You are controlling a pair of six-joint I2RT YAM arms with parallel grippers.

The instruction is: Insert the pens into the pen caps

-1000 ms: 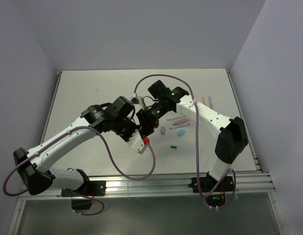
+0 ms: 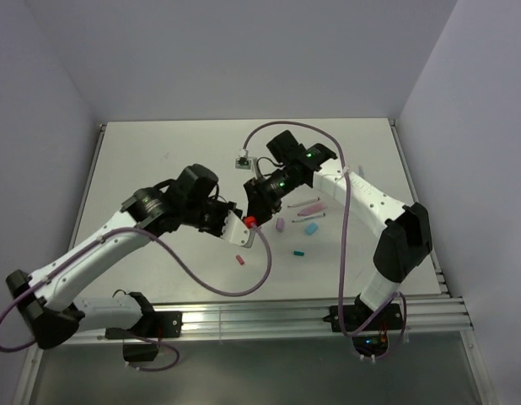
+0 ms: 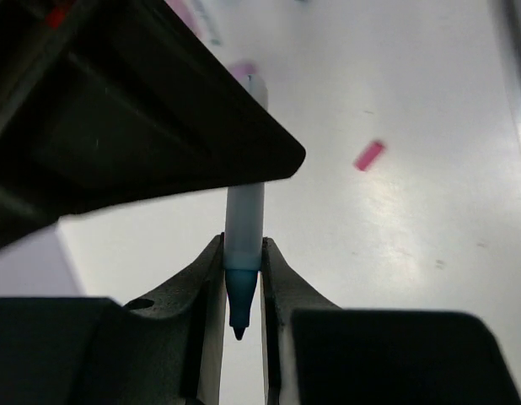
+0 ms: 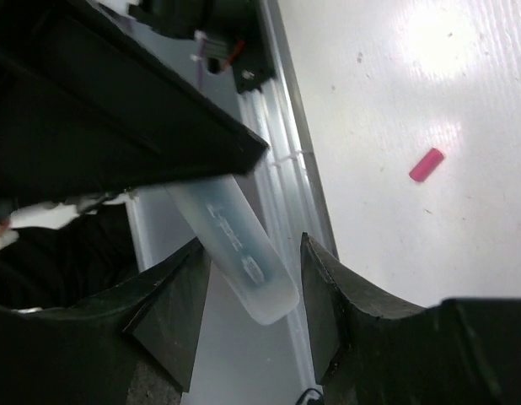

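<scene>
In the left wrist view my left gripper is shut on a pen (image 3: 242, 228) with a pale barrel and a teal tip pointing down; its upper part passes behind a black gripper body. In the right wrist view a translucent pale piece (image 4: 248, 257) lies at my right gripper, whose fingers are part open, the right finger apart from it; its upper end is hidden. Both grippers meet at the middle of the table in the top view, where their contact is hidden.
A pink cap (image 2: 240, 260), a teal cap (image 2: 298, 253), a purple piece (image 2: 280, 224) and a blue block (image 2: 311, 229) lie on the table (image 2: 142, 152), with several pens and a pink item (image 2: 312, 209) at right. The table's left side is clear.
My right arm has shifted right and slightly up in the top view. The left arm has turned slightly, its wrist a little higher.
</scene>
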